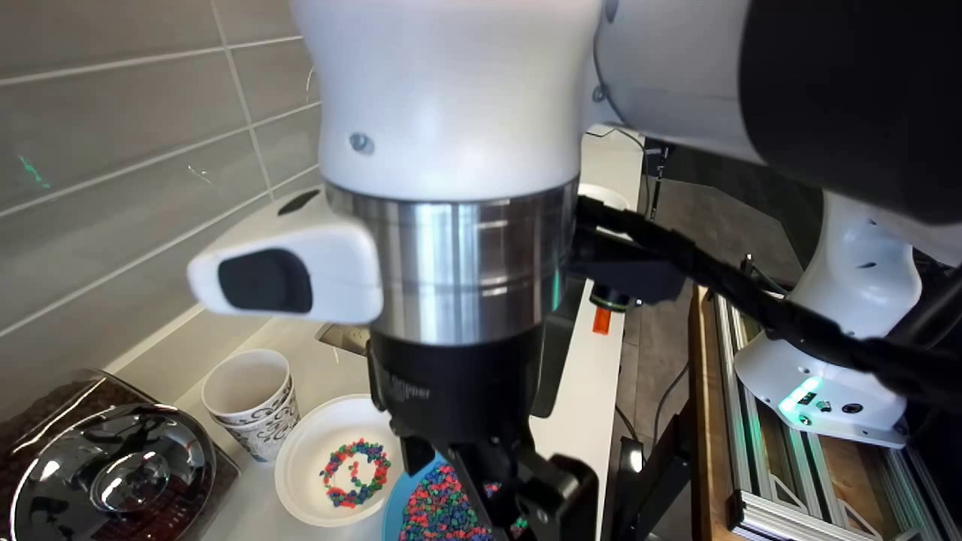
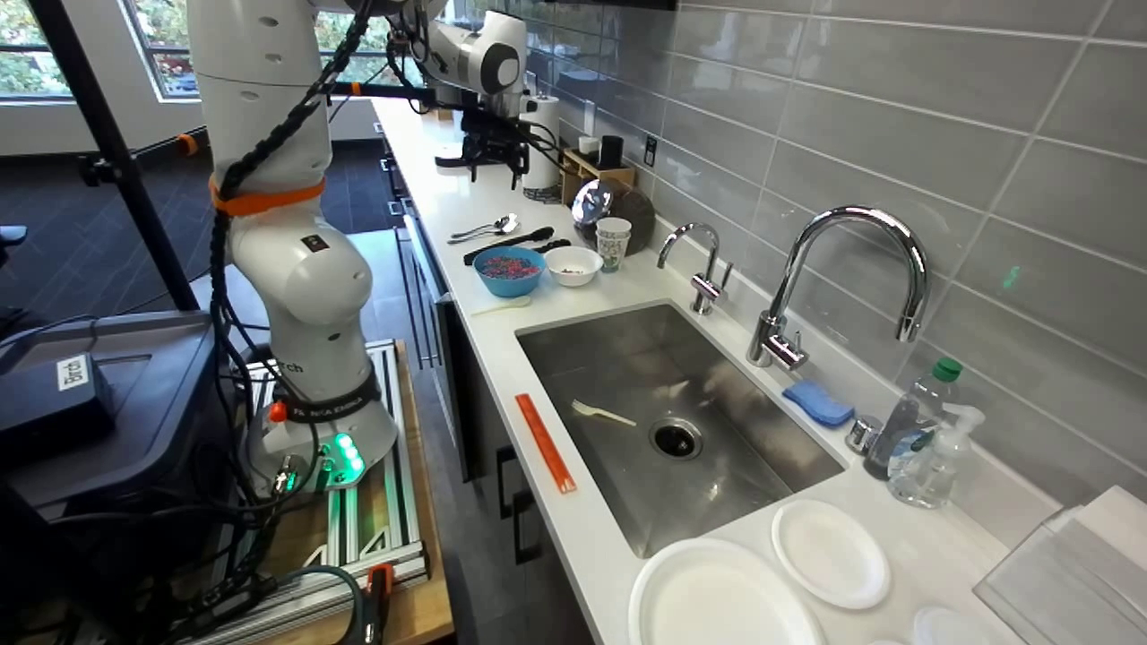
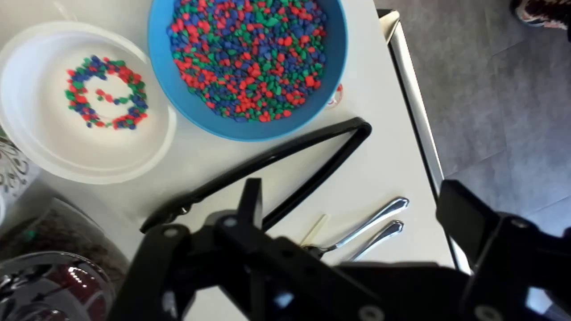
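Observation:
My gripper stands open over the counter in the wrist view, its two black fingers wide apart and nothing held between them. Beyond the fingers lies a pair of black tongs [image 3: 273,155], one arm running partly behind the left finger. A blue bowl [image 3: 336,32] full of red, green and blue pellets [image 3: 249,59] is farther up. Beside it, a white bowl [image 3: 40,136] has a ring of the same pellets inside. Two metal utensil handles [image 3: 372,219] show between the fingers; their other ends are hidden by the gripper. In exterior view 1 the gripper partly covers the blue bowl [image 1: 394,514].
Patterned paper cups [image 2: 613,242] and a shiny lid [image 1: 108,478] stand near the wall. The sink [image 2: 602,355] holds a pale fork [image 2: 602,413]. An orange strip [image 2: 545,442] lies along the counter's front edge. Black tongs and a pale handle lie beside the utensils.

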